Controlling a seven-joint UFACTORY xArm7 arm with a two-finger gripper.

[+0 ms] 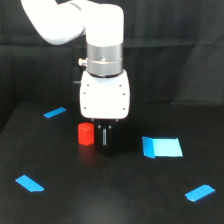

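Observation:
A red block stands on the dark table, left of the middle. The white arm reaches down from the top, and my gripper hangs just right of the block. Its fingers are small and dark against the table, so whether they stand apart does not show. The block appears beside the fingers rather than between them; whether they touch it is unclear.
A light blue paper-like piece lies to the right of the gripper. Blue strips mark the table at front left, front right and back left. The front middle is clear, and a dark curtain hangs behind.

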